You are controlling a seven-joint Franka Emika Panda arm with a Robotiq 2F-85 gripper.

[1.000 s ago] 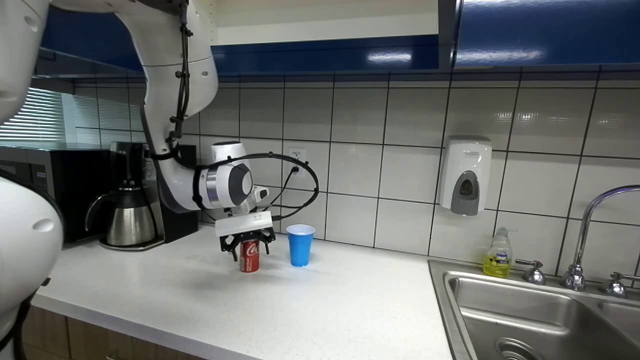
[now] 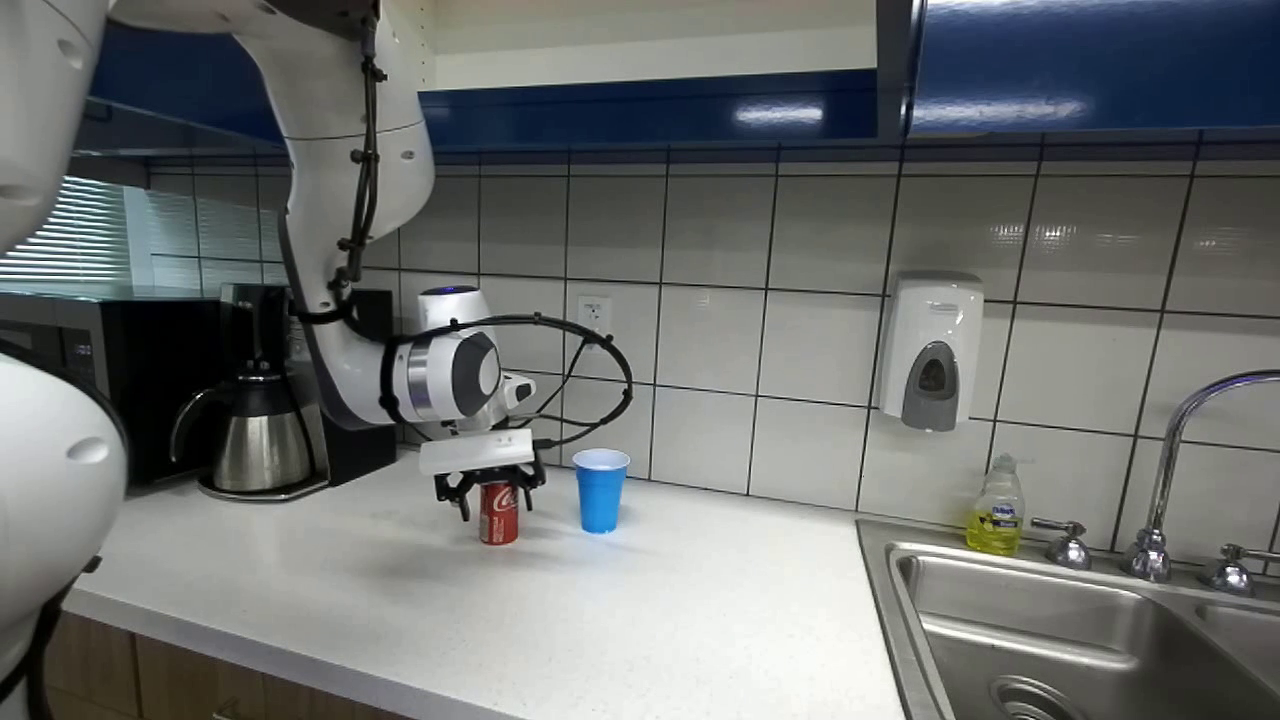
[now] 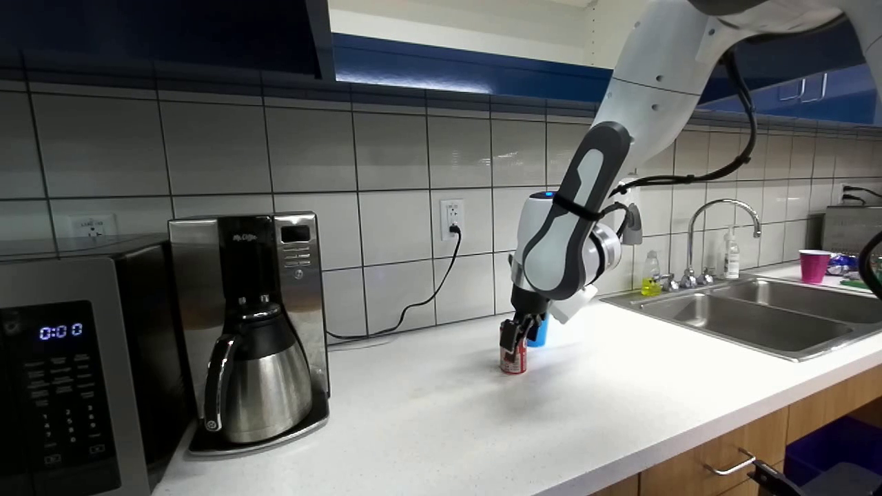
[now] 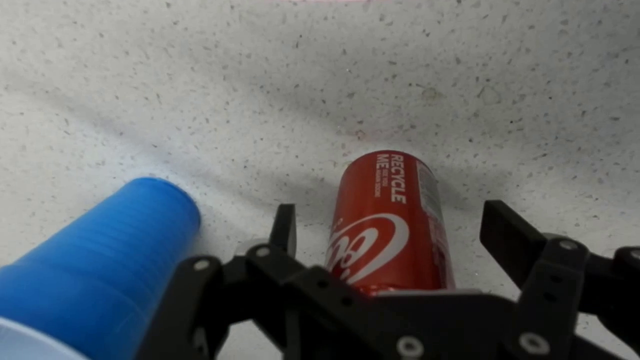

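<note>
A red soda can (image 2: 499, 516) stands upright on the white counter. My gripper (image 2: 495, 494) is open over it, with one finger on each side of the can's upper part. In the wrist view the can (image 4: 390, 222) lies between the spread fingertips, and bare counter shows on both sides of it. The gripper's own body hides the can's top there. Just to the can's right in exterior view 1 stands a blue cup (image 2: 601, 494), upright and apart from the gripper. Exterior view 2 shows the gripper (image 3: 521, 335) low over the can (image 3: 513, 360).
Behind the can, a tiled wall closes off the counter. A coffee maker (image 3: 302, 248) with its steel carafe (image 3: 269, 388) stands at one side, a sink (image 2: 1020, 588) at the other. The counter's front stretch (image 2: 576, 612) is clear.
My gripper has shifted slightly left in exterior view 1 and turned nearer to level above the can. The can and the blue cup have stayed in place.
</note>
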